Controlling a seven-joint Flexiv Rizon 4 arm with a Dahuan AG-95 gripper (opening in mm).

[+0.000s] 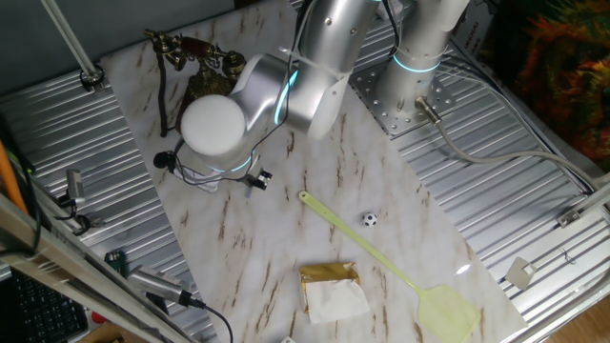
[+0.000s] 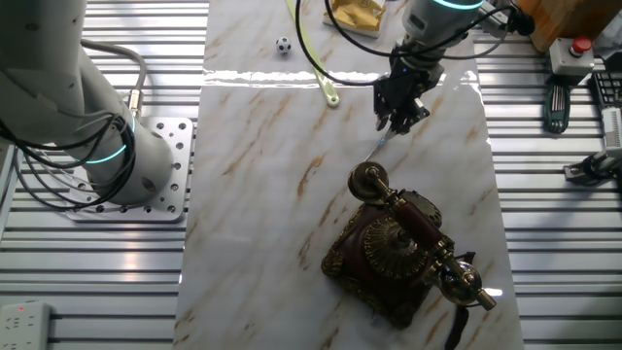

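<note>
My gripper (image 2: 397, 109) hangs over the marble-patterned table (image 2: 253, 146), between the phone and the handle end of the fly swatter. In exterior view 1 only the small dark tip of the gripper (image 1: 260, 179) shows beside the white, round wrist. Below it in exterior view 2 is a thin, pale bluish sliver (image 2: 375, 147); whether it is held or lies on the table is unclear. An ornate brown and gold antique telephone (image 2: 394, 243) has its handset across the top. The yellow-green fly swatter (image 1: 372, 250) lies diagonally, with a small black-and-white ball (image 1: 370, 219) beside it.
A gold and white packet (image 1: 334, 293) lies left of the swatter in exterior view 1. The robot base (image 2: 136, 170) is bolted beside the table on slatted metal. Much of the tabletop between base and phone is bare. Cables loop around the arm.
</note>
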